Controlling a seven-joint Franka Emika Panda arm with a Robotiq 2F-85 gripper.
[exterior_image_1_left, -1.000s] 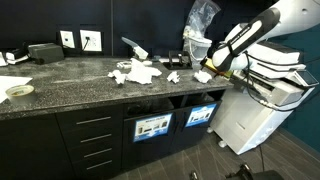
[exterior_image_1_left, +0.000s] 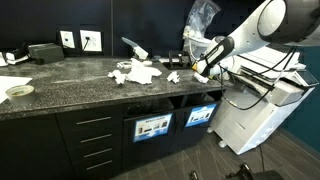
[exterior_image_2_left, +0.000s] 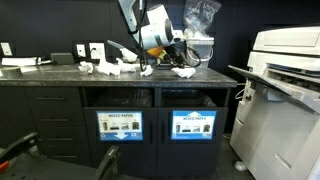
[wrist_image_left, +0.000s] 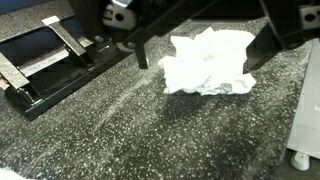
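A crumpled white paper (wrist_image_left: 208, 62) lies on the dark speckled counter (wrist_image_left: 150, 125), filling the space between my fingertips in the wrist view. My gripper is open, with one finger on each side of the paper; contact cannot be made out. In exterior view 2 the same paper (exterior_image_2_left: 184, 72) sits toward the right of the counter, just below the gripper. Further left are more crumpled papers, among them a small one (exterior_image_1_left: 173, 77) and a larger heap (exterior_image_1_left: 140, 72).
Under the counter stand two open-topped bins with labels, a left bin (exterior_image_2_left: 121, 124) and a right bin (exterior_image_2_left: 194, 125). A white bucket (exterior_image_2_left: 200, 48) is behind the arm. A tape roll (exterior_image_1_left: 20, 91) lies at the far left. Bare counter (exterior_image_1_left: 85, 85) separates it from the papers.
In exterior view 1 the arm has swung left, bringing the gripper over the rightmost crumpled paper, which it now partly hides. The other papers have stayed put.
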